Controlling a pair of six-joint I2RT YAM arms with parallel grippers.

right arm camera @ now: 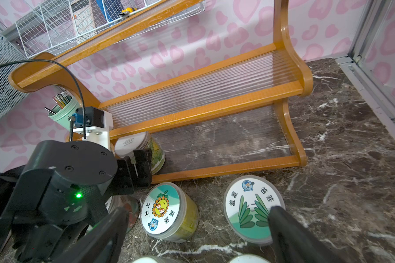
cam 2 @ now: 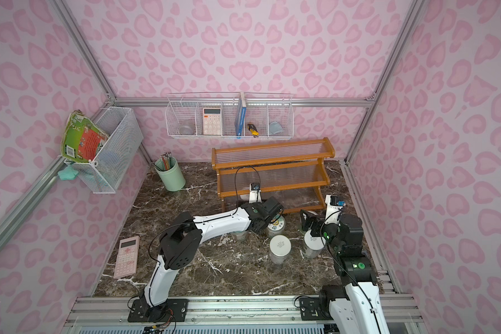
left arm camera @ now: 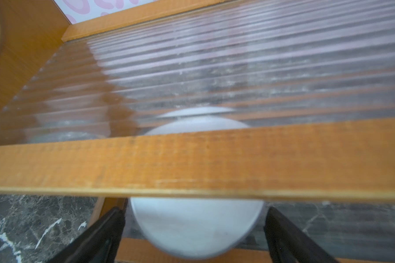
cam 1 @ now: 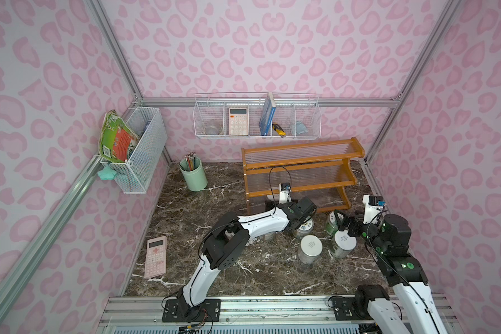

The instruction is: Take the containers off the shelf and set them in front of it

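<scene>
The seed jar (right arm camera: 155,155) stands on the bottom tier at the left end of the wooden shelf (right arm camera: 232,166), its printed side showing in the right wrist view. My left gripper is open in front of it, fingers on both sides of the jar's pale end (left arm camera: 197,225) in the left wrist view. Whether they touch it cannot be seen. The shelf's middle rail (left arm camera: 193,164) crosses in front of the jar. My right gripper stands open above the jars on the right, near a green-lidded jar (right arm camera: 253,208).
A sunflower-lidded jar (right arm camera: 162,210) stands just in front of the shelf. A white-lidded jar (cam 1: 310,248) and another white-lidded jar (cam 1: 344,243) are nearer the front. A pen cup (cam 1: 193,175) is at the back left. The table's front left is mostly clear, with a pink calculator (cam 1: 156,257).
</scene>
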